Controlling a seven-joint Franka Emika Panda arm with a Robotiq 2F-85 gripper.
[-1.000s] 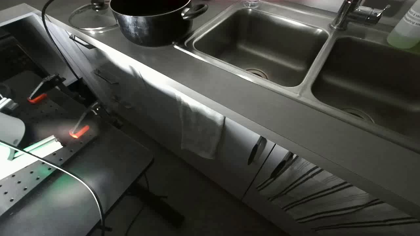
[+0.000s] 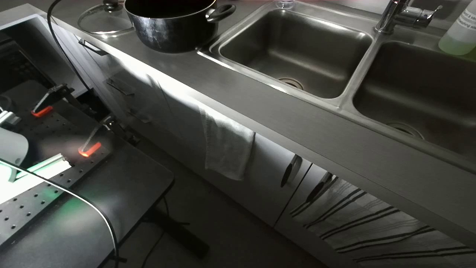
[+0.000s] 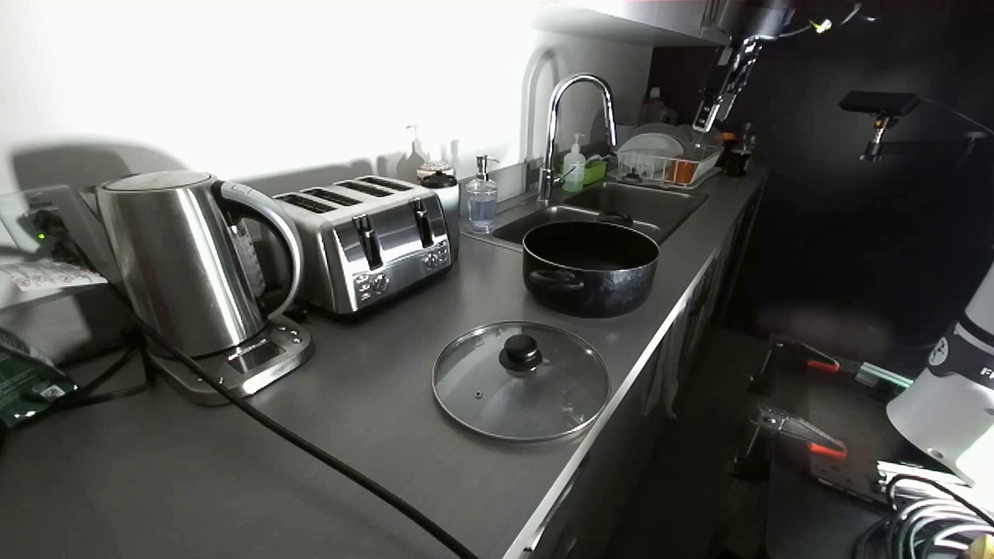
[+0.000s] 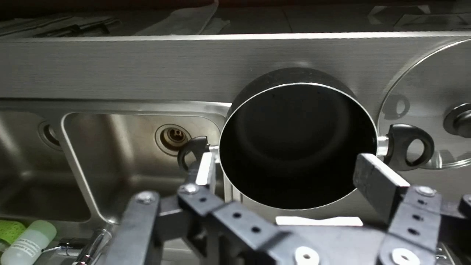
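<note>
A black two-handled pot [image 3: 596, 284] stands upright on the counter beside the sink, and the wrist view shows its dark inside, with nothing visible in it. Its glass lid [image 3: 503, 401], topped by a black knob [image 3: 519, 352], lies flat on the counter in front of the toaster, apart from the pot. My gripper is open, its two fingers [image 4: 377, 179] wide apart with only empty space between them. From the wrist camera the pot appears beyond the fingertips. In exterior view 2 the gripper [image 3: 706, 126] hangs high over the pot and sink area, nearer than the dish rack.
A double sink [image 2: 294, 49] with a tall faucet [image 3: 578, 84] adjoins the pot. A kettle [image 3: 186, 270], a toaster [image 3: 373, 233] and a soap bottle [image 3: 481, 200] line the wall. Behind the sink stands a dish rack [image 3: 671, 169]. A black cable [image 3: 317, 452] crosses the front counter.
</note>
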